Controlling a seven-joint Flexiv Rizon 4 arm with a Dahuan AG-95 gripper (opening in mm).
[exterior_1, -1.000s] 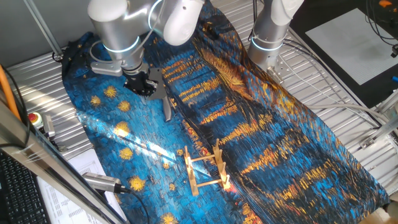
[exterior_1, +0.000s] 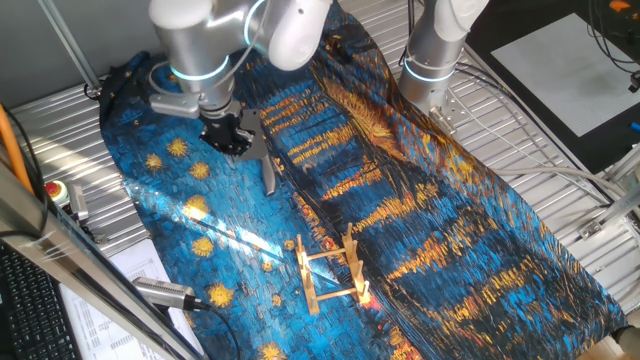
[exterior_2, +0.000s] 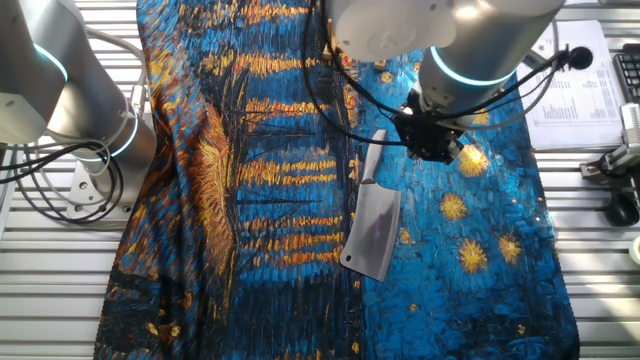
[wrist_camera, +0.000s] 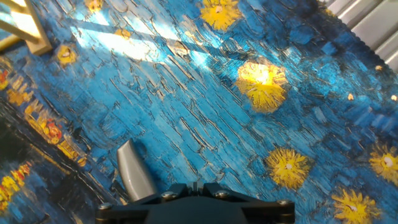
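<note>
A cleaver with a grey handle (exterior_1: 268, 176) and a broad metal blade (exterior_2: 372, 232) lies flat on the patterned cloth. Beside the handle, on the starry blue side, is my black gripper (exterior_2: 452, 152), apart from the knife and seemingly above the cloth. In the wrist view the fingertips (wrist_camera: 180, 188) meet at the bottom edge, shut, with nothing showing between them. The cleaver's handle (wrist_camera: 134, 171) appears left of them there; its blade is out of sight. In exterior view 1 the gripper (exterior_1: 238, 150) partly covers the blade.
A small wooden rack (exterior_1: 310, 285) with upright pegs stands on the cloth (exterior_1: 470, 270), well away from the gripper. The base of my own arm (exterior_1: 430, 75) rises at the cloth's far edge. Cables hang near my wrist. Bare blue cloth lies between gripper and rack.
My arm's upper links have shifted slightly to the right in exterior view 1, while the gripper end has barely moved. The cleaver and rack stay where they were.
</note>
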